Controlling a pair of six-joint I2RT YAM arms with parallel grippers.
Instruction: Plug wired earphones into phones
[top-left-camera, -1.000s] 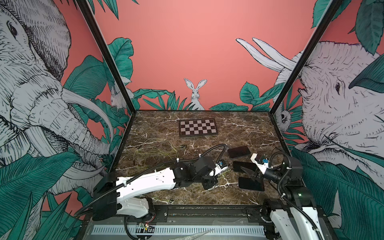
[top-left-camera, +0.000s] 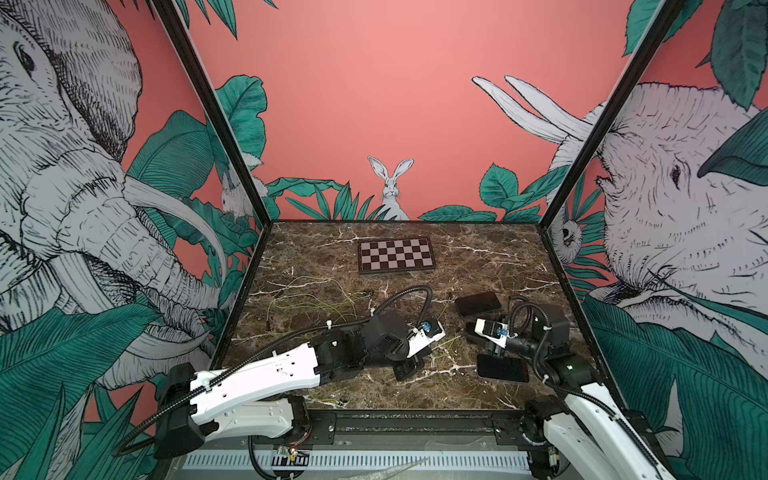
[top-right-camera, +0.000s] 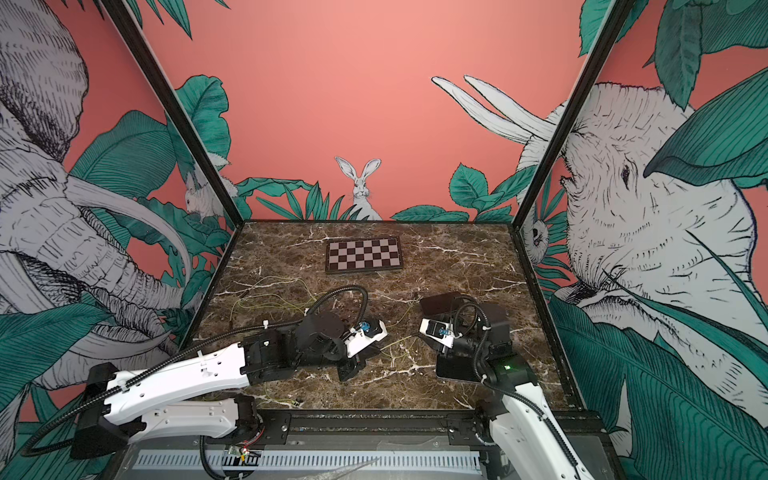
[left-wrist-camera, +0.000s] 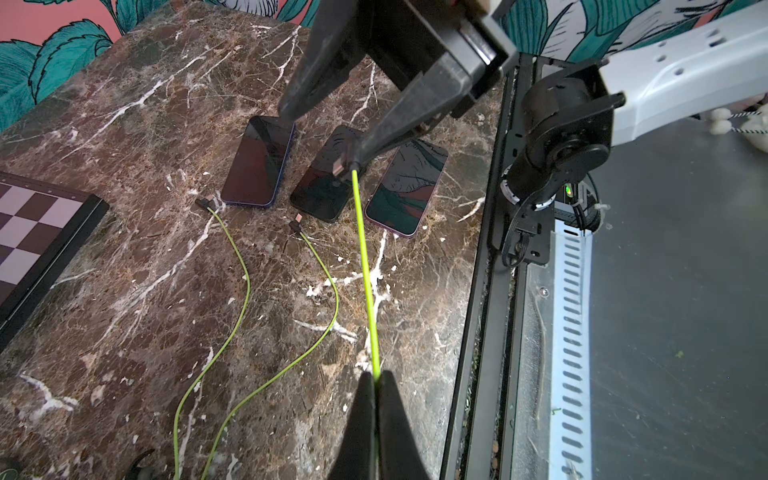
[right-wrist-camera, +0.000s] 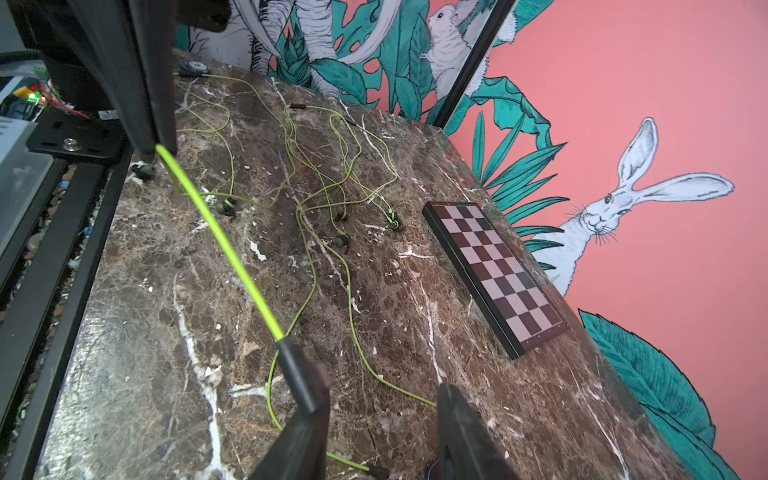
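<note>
My left gripper is shut on a yellow-green earphone cable (left-wrist-camera: 364, 264), stretched toward my right gripper, whose fingertips stand apart around the cable's dark plug end (right-wrist-camera: 300, 376); whether they touch it is unclear. Three dark phones, a back one (top-left-camera: 477, 303), a middle one (left-wrist-camera: 320, 188) and a front one (top-left-camera: 501, 368), lie at the table's right under and beside my right gripper. Two more plug ends (left-wrist-camera: 204, 204) lie on the marble near the phones. Tangled earphone cables (top-left-camera: 316, 300) with earbuds lie on the left of the table.
A checkered board (top-left-camera: 396, 255) lies at the back middle. The marble to either side of it is clear. The table's front rail (top-left-camera: 416, 418) runs close beneath both arms.
My left gripper has moved leftward, drawing the cable along. My right gripper has turned and shifted to point leftward at the cable's end, over the middle phone.
</note>
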